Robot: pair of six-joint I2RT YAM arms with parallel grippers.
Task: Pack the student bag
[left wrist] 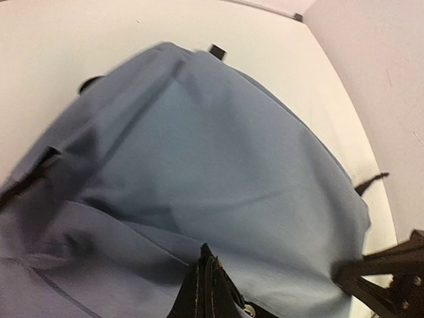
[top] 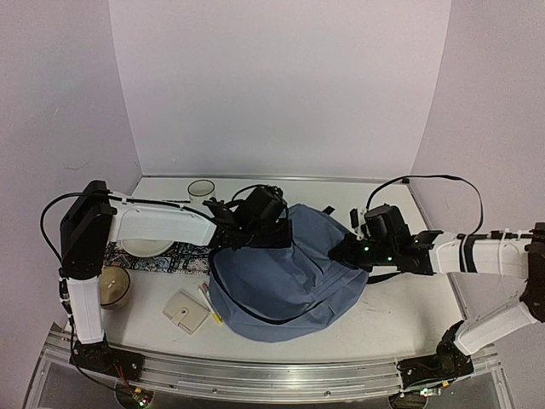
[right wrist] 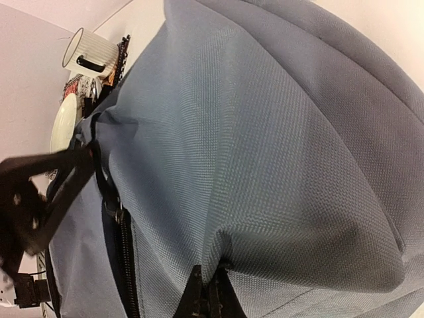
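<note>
The blue-grey cloth bag (top: 272, 281) lies slumped across the middle of the table, its black zipper (right wrist: 126, 255) showing in the right wrist view. My left gripper is shut at the bag's black edge. Over on the right side of the bag, my right gripper is shut on a fold of the fabric. Whatever lies inside the bag is hidden by the cloth.
Left of the bag are a ribbed mug (right wrist: 86, 56), a pale plate (top: 146, 248) on a patterned cloth (top: 162, 262), and a brownish bowl (top: 114, 287). A beige wallet (top: 186, 312) and slim pens (top: 209, 304) lie in front. The right table area is clear.
</note>
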